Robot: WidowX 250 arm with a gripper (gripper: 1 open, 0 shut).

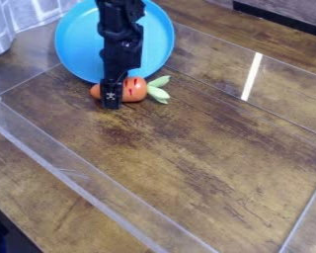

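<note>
A black gripper (112,91) reaches down from the top of the view, its fingers at an orange toy carrot (134,90) with pale green leaves (158,91) pointing right. The fingers overlap the carrot's left part; whether they are shut on it cannot be told. Behind the arm, a blue plate (79,40) lies at the upper left, just beyond the carrot.
A grey-and-white patterned cloth hangs at the top left corner. Clear strips run along the wooden table's left and right sides. The middle and lower part of the table (188,168) is bare.
</note>
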